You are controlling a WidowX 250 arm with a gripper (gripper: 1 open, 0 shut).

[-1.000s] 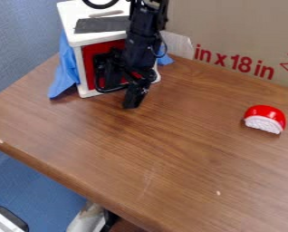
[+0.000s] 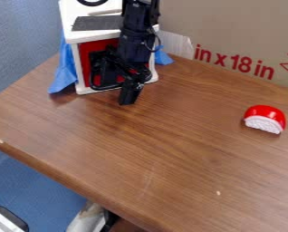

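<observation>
The black gripper (image 2: 127,91) hangs at the top centre, low over the wooden table in front of a white box (image 2: 90,23) with a red interior (image 2: 86,56). The dark arm covers much of the box's opening, and whether the fingers are open or shut is hard to make out. A red object with a white bristly underside (image 2: 264,119) lies on the right of the table.
Blue cloth (image 2: 63,71) lies either side of the box. A cardboard sheet (image 2: 237,36) with red print stands behind. The wooden table (image 2: 134,163) is clear in the middle and front.
The arm and gripper have shifted very slightly, and the white box has also shifted slightly, to the left and back.
</observation>
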